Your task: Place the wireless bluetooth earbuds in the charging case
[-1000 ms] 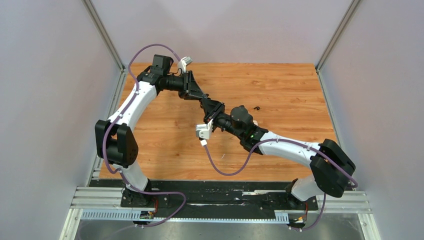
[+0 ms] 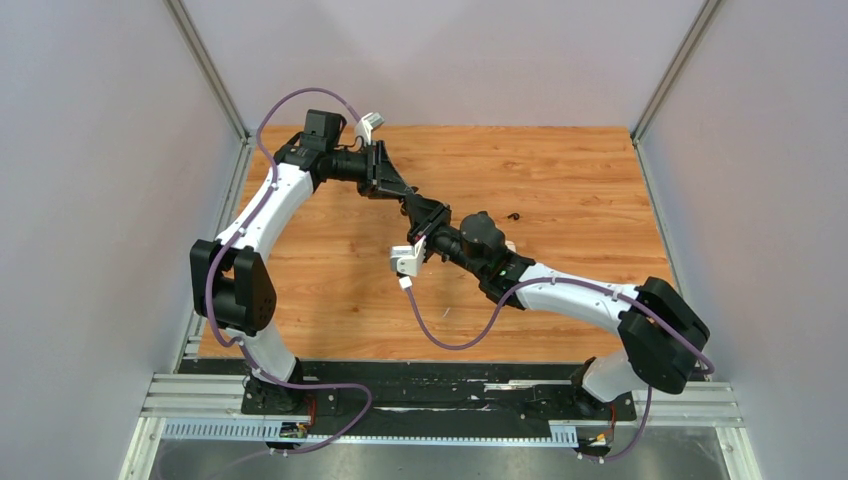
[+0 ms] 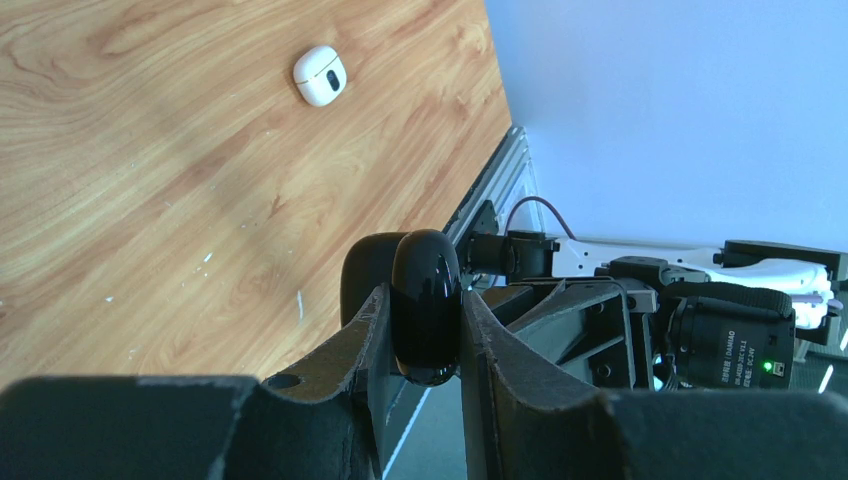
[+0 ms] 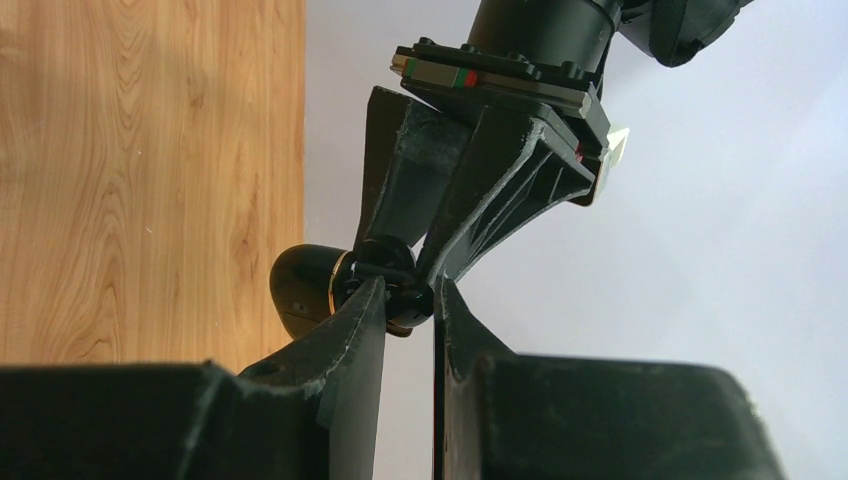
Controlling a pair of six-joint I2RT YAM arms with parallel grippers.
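The two grippers meet above the table's middle in the top view. A glossy black piece [image 3: 425, 300], apparently the charging case, is held between the fingertips; my left gripper is shut on it. My right gripper is also shut on the black object [image 4: 300, 285], which has a gold rim and appears to be the case. Its inside, and whether an earbud sits in it, is mostly hidden by the fingers. A small black item [image 2: 513, 216], too small to identify, lies on the table to the right.
A white case [image 3: 320, 75] lies on the wooden table [image 2: 540, 170]. The table is largely clear around it. Pale walls and metal rails [image 2: 650, 200] border the workspace.
Very little differs; the right arm's end has shifted very slightly in the top view, while the left arm looks unchanged.
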